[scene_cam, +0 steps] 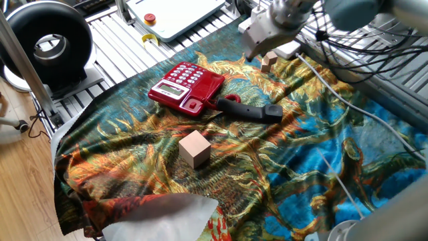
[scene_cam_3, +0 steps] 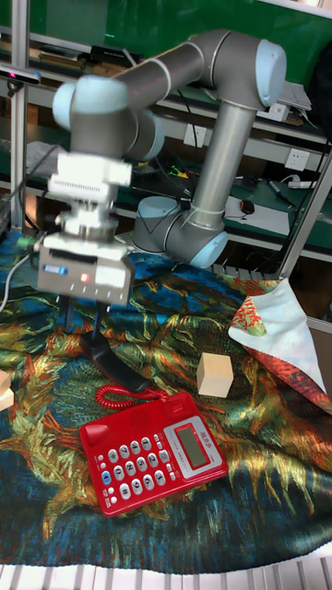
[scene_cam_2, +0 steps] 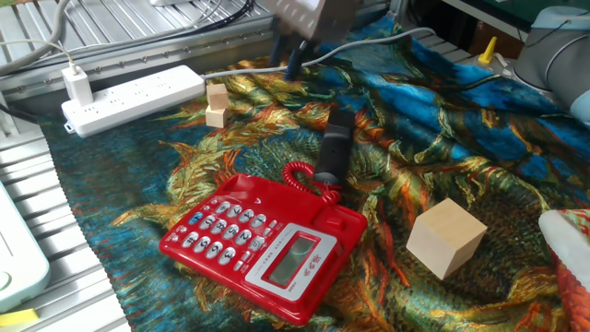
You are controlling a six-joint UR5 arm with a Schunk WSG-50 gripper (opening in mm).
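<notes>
A red desk phone (scene_cam: pixel 186 88) with a grey display lies on the patterned cloth. Its black handset (scene_cam_2: pixel 335 152) rests off the cradle on the cloth, joined by a coiled red cord (scene_cam_2: pixel 297 175). My gripper (scene_cam_3: pixel 85 328) hangs above the cloth on the handset's side of the phone, fingers pointing down. The two dark fingers (scene_cam_3: pixel 101 316) stand apart, and nothing shows between them. A larger wooden cube (scene_cam_2: pixel 446 238) sits alone beside the phone. Two small wooden blocks (scene_cam_2: pixel 216 107) are close together near the power strip, one apparently on top of the other.
A white power strip (scene_cam_2: pixel 138 100) and its grey cable (scene_cam: pixel 361 107) run along the cloth's edge near the small blocks. The cloth is wrinkled, with a folded pale corner (scene_cam_3: pixel 280 329). A panel with a red button (scene_cam: pixel 150 19) lies beyond it.
</notes>
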